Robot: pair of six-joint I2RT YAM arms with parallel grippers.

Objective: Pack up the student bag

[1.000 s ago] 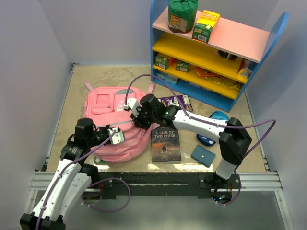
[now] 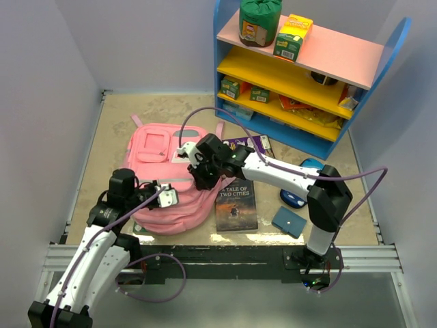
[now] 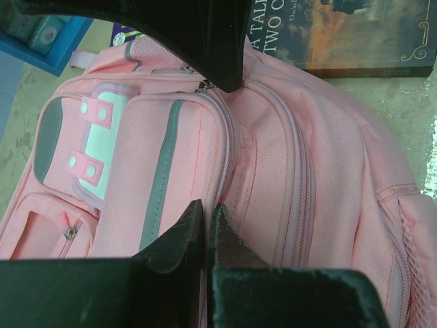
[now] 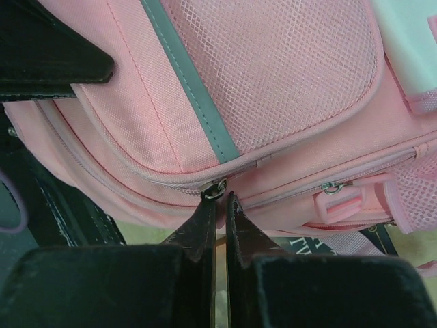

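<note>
The pink student bag (image 2: 164, 147) lies flat on the table, front pockets up. In the left wrist view, my left gripper is shut on fabric along the seam of the raised front pocket (image 3: 181, 150). A zipper pull (image 3: 204, 85) shows at the pocket's far corner, beside a dark finger of the other gripper. My right gripper is shut at that corner, gripping the zipper pull (image 4: 214, 188) beneath the pocket with the grey-green stripe (image 4: 198, 96). The pocket looks closed; its inside is hidden.
The book "A Tale of Two Cities" (image 2: 236, 206) lies right of the bag. Farther right are a dark blue notebook (image 2: 289, 222) and a blue mouse-like item (image 2: 293, 198). A shelf (image 2: 293, 72) with boxes stands behind. Purple book (image 2: 249, 143) lies partly under my right arm.
The bag has shifted a little to the right, its top most clearly. My right arm has moved slightly toward the front; the left arm has stayed almost still.
</note>
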